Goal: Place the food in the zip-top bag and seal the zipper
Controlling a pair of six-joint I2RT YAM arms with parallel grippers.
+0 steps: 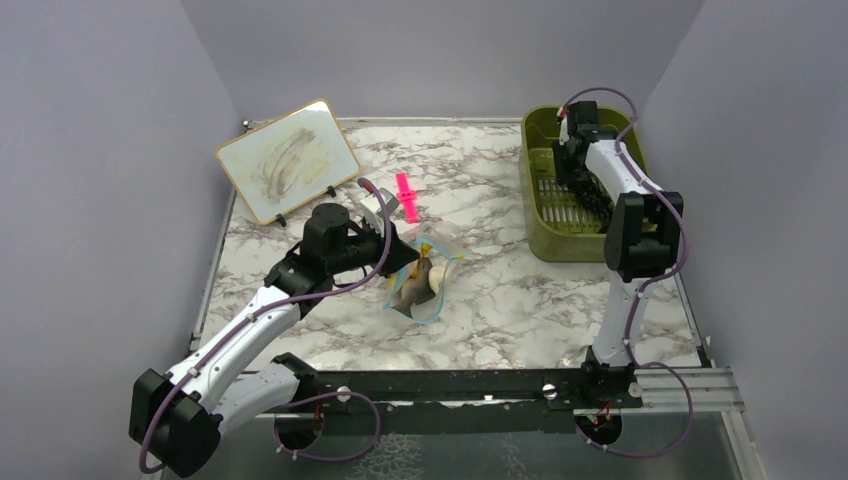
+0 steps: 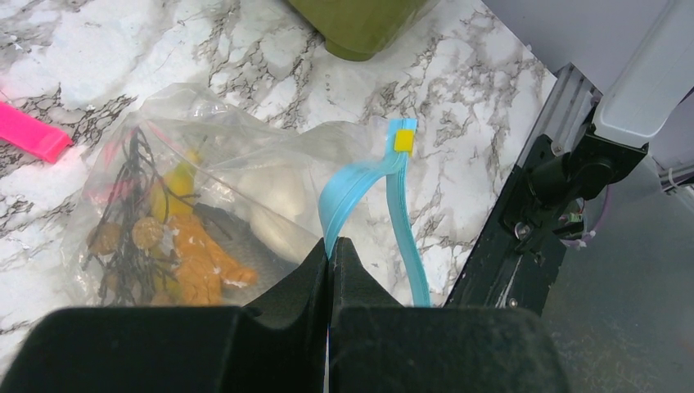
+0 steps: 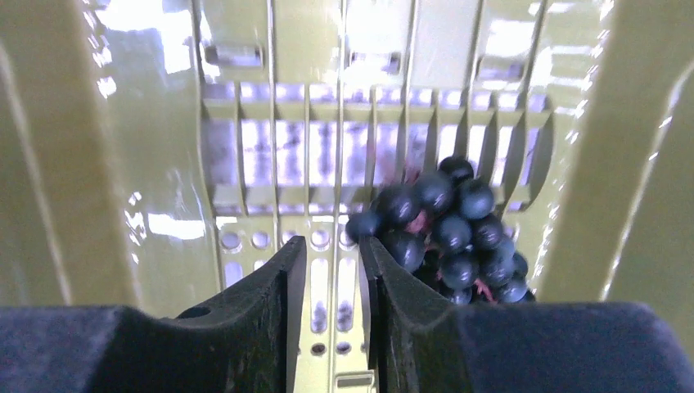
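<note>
The clear zip bag (image 2: 270, 180) holds a mix of food, with a pale piece, an orange piece and dark stems showing through it. In the left wrist view its blue zipper edge (image 2: 398, 209) gapes, a yellow slider (image 2: 403, 141) at one end. My left gripper is shut at the bag's mouth, the thin blue edge running to its fingertips. Over in the green basket, a bunch of dark grapes (image 3: 458, 233) lies against and to the right of my right gripper. Its fingers stand a little apart; only slatted floor shows between them, and any hold on the bunch is unclear.
High walls of the green basket (image 1: 535, 225) surround the right gripper. A pink item (image 1: 406, 198) lies behind the bag, and a framed whiteboard (image 1: 287, 162) stands at back left. Open marble tabletop (image 1: 490, 310) separates bag and basket.
</note>
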